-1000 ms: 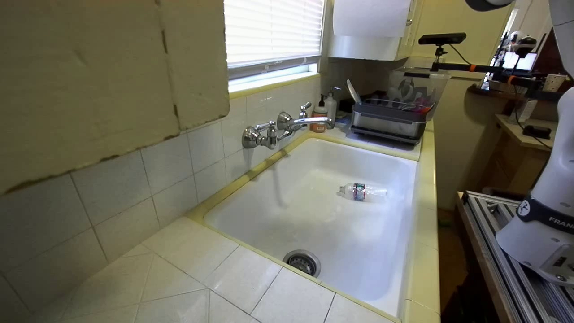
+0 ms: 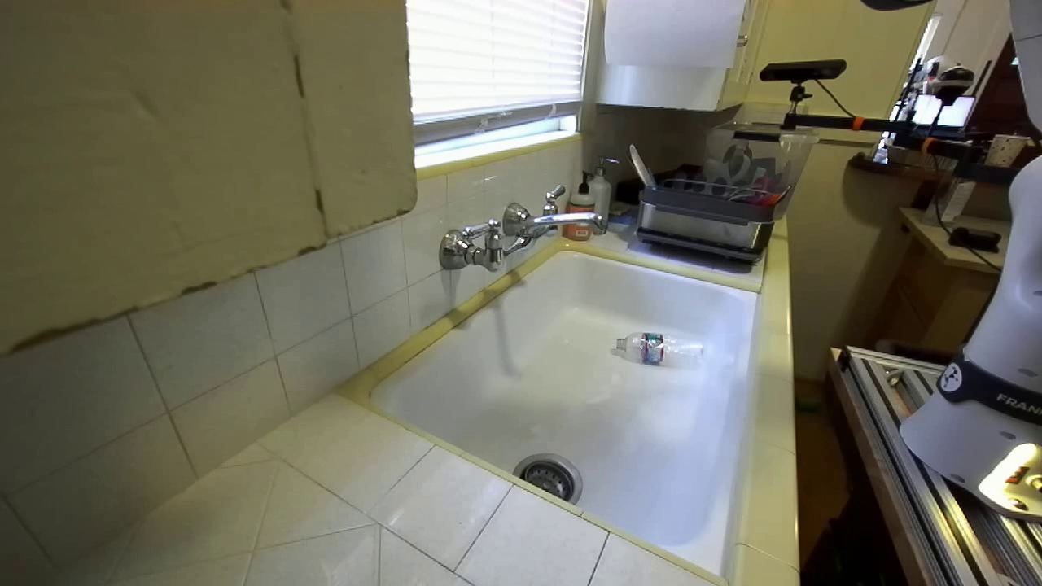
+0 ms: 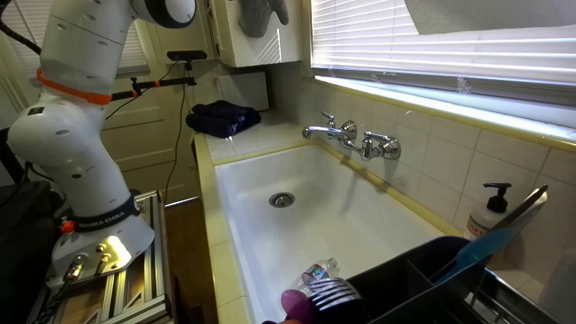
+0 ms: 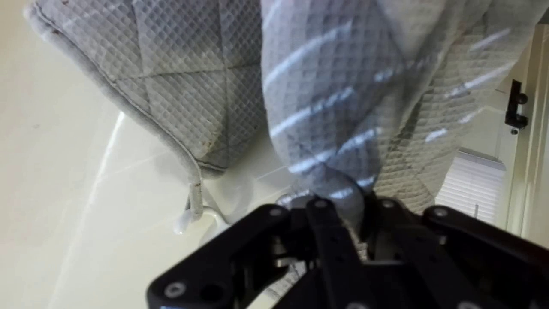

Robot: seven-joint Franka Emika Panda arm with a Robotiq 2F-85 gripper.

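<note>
A grey quilted mitt [image 4: 329,77] fills the upper part of the wrist view, crossed by bright stripes of light. Low in that view my black gripper is shut on a bunched fold of it. A loop of its edging hangs down by a small white hook [image 4: 211,224] on the pale cabinet face; whether the loop is on the hook I cannot tell. In exterior view 2 the mitt [image 3: 258,17] shows against the side of the white cabinet, high above the counter. The gripper itself lies outside both exterior views.
A clear plastic bottle [image 2: 656,350] lies in the white sink [image 2: 586,410]. The dish rack [image 2: 708,216] stands at one end, and a dark folded cloth [image 3: 222,118] rests on the counter at the other. The faucet [image 3: 353,139] juts out over the basin.
In exterior view 1 the arm's upper part has shifted slightly up and to the right. The light on its base now glows bright. The bottle and sink look the same.
</note>
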